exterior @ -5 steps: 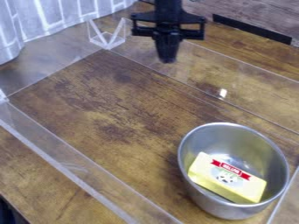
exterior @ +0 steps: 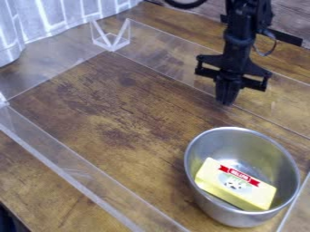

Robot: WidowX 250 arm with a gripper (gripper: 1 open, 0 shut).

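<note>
The black robot gripper (exterior: 226, 83) hangs low over the wooden table at the upper right, its tips near the clear track behind the bowl; whether its fingers are apart is hard to tell. A steel bowl (exterior: 204, 145) sits at the lower right, holding a yellow box (exterior: 237, 185) with a red label and a small picture.
Clear plastic walls (exterior: 61, 163) run along the left, back and lower edges of the wooden table (exterior: 103, 109). A small clear holder (exterior: 111, 34) stands at the back left, near a white curtain (exterior: 36, 18). The middle and left of the table are bare.
The gripper has moved rightward and down from the back middle of the view toward the table. The bowl and box have not moved.
</note>
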